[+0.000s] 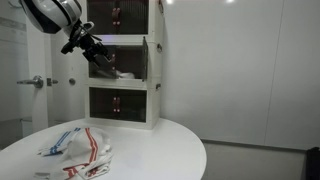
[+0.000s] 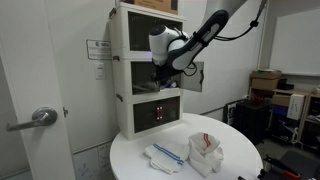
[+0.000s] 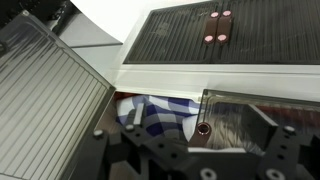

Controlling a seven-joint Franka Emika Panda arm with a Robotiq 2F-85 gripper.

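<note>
A white cabinet [image 1: 122, 91] with dark ribbed doors stands in tiers at the back of the round table. My gripper [image 1: 103, 61] is in front of its middle tier, fingers apart and nothing seen between them. In the wrist view, the left door [image 3: 48, 97] of this tier is swung open, while the right door [image 3: 232, 118] covers the other side. Through the opening a blue-and-white checked cloth [image 3: 168, 116] is visible, with something white beside it. The gripper's body hides the lower part of the compartment.
On the white table [image 2: 133, 162] lie a folded white cloth with blue stripes [image 2: 166, 156] and a crumpled one with red stripes [image 2: 206, 152]. The table's right side is bare in exterior view 1. A white door with a handle [image 2: 35, 120] is at the left.
</note>
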